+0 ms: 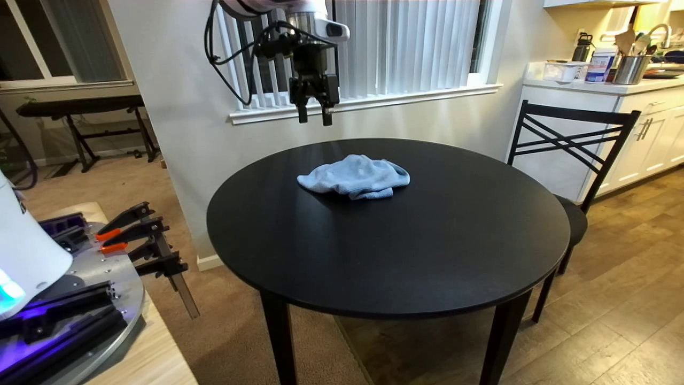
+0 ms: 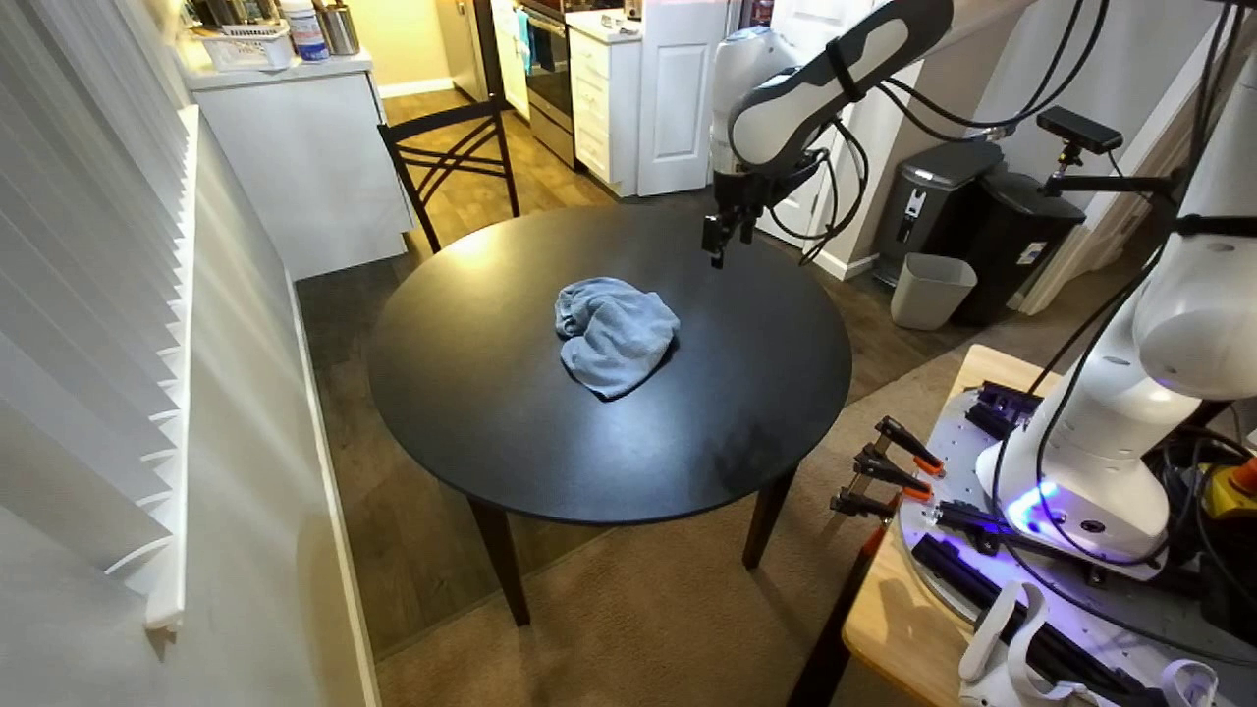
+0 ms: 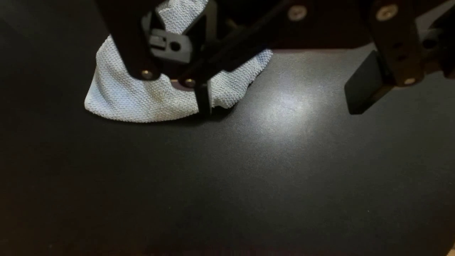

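A crumpled light blue cloth [image 1: 356, 176] lies in a loose heap on the round black table [image 1: 449, 256]. My gripper [image 1: 315, 121] hangs in the air above the tabletop, apart from the cloth. In the second exterior view the gripper [image 2: 716, 253] appears to the right of the cloth [image 2: 619, 336]. Its fingers are open and hold nothing. The wrist view has the fingers [image 3: 367, 85] spread wide, one over bare table, and the other finger overlaps the edge of the cloth [image 3: 128, 94]. Part of the cloth is hidden behind the gripper there.
A black chair [image 1: 574, 147] stands against the table's far right side. Behind the table are a wall and a window with blinds [image 1: 410, 51]. Apart from the cloth, the tabletop is bare. Black clamps [image 2: 878, 471] stick out from the robot's bench.
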